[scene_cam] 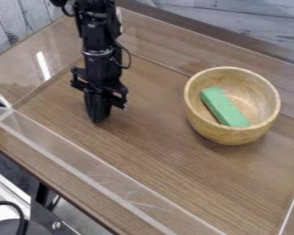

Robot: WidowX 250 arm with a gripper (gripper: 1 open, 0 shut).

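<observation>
The black robot arm hangs down on the left of the camera view, with its gripper (98,112) low at the tabletop. The fingertips are dark and small, and whether they are open or shut cannot be made out. Nothing is visible held by them. To the right, a round tan bowl (254,96) holds a green block (220,106) lying inside it.
The wooden table (162,184) is bare across the middle and front. A pale edge runs along the left side, with cables at the lower left corner. A grey wooden surface lies beyond the table at the back.
</observation>
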